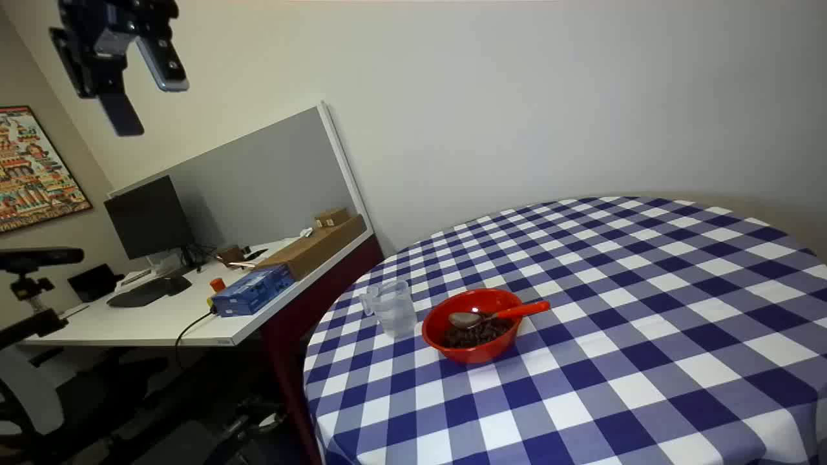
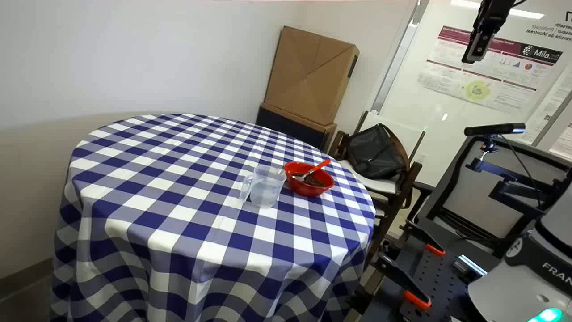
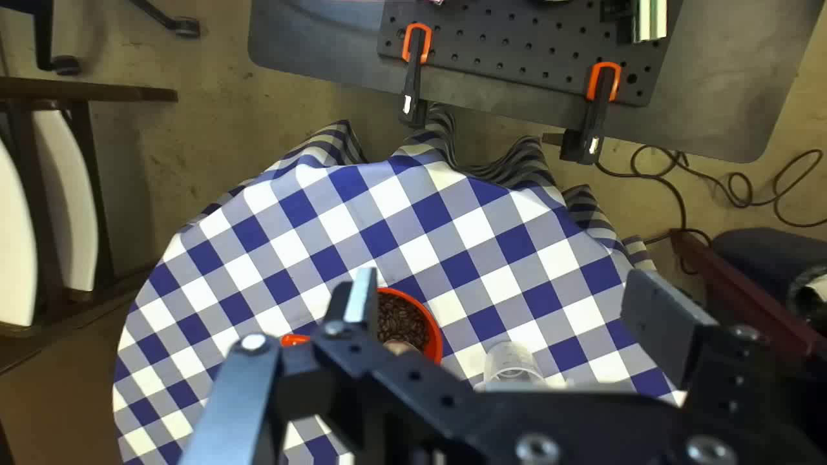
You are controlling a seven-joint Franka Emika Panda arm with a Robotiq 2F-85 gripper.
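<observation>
A red bowl (image 1: pixel 473 355) stands on the checked tablecloth, part filled with dark brown beans (image 1: pixel 482 333). Resting in it is a spoon (image 1: pixel 521 310) with an orange-red handle that leans out over the rim. Close beside the bowl is a translucent measuring cup (image 2: pixel 266 185), upright, its contents hard to make out. High above and away from both hangs my gripper (image 1: pixel 154 108), open, its two fingers well apart and nothing between them. From the wrist view, the fingers (image 3: pixel 358 298) partly cover the bowl (image 3: pixel 431 329), and the cup (image 3: pixel 512 363) is cut off by the gripper body.
The round table's blue and white tablecloth (image 2: pixel 177 177) is mostly bare. A black mounting plate with orange-tipped clamps (image 3: pixel 415 73) adjoins the table edge. A desk (image 1: pixel 194 310) with boxes and a monitor stands apart; a chair with a black bag (image 2: pixel 375 153) is near the table.
</observation>
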